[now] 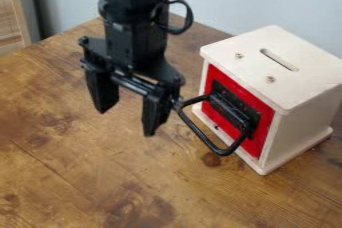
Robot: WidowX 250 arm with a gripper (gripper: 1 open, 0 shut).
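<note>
The black gripper [127,100] hangs open above the wooden table, its two fingers spread wide with nothing visible between them. To its right stands a pale wooden box [274,62] with a red front panel [222,73], a slot and two knobs on top. A black handle [221,147] sticks out from the black fitting on the red panel, just right of and below the gripper's right finger.
The wooden table [80,172] is bare at the left and front. A pale wall rises behind the box, and a wooden panel [11,12] stands at the far left edge.
</note>
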